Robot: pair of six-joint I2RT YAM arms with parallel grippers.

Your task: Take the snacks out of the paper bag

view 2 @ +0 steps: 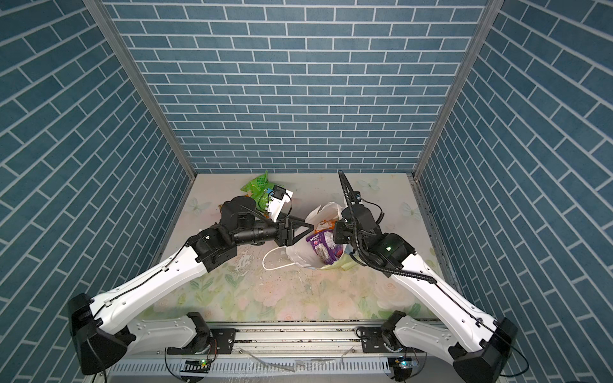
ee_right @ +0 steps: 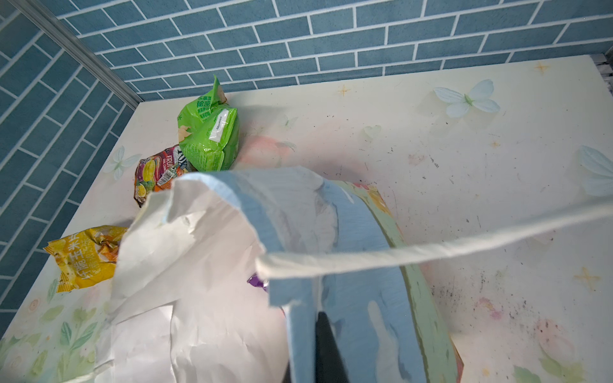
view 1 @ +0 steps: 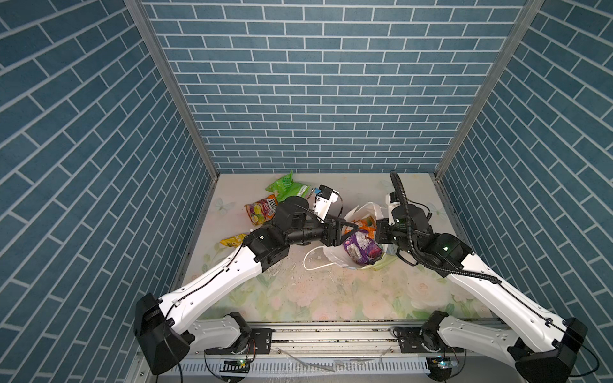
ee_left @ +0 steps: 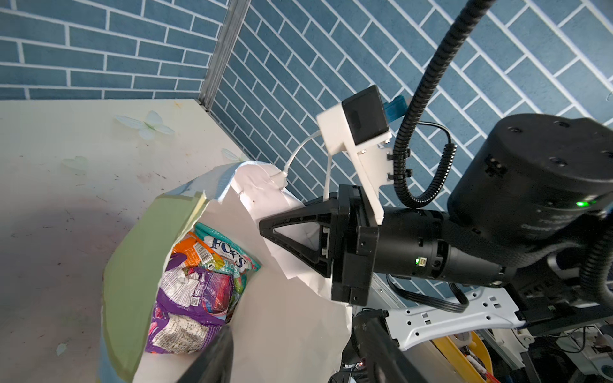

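The white-lined paper bag lies on its side, mouth toward my left arm. Inside it show a purple snack pack, an orange pack and a teal Fox's pack. My left gripper is open just outside the mouth, fingers apart and nothing between them. My right gripper is shut on the bag's upper rim, the thin paper edge running between its fingers. A green snack bag, a dark fruit candy pack and a yellow pack lie outside on the table.
A white rope handle loops onto the table at the bag's front; another handle crosses the right wrist view. Bare tabletop lies behind and right of the bag. The two arms' ends are close together over the bag.
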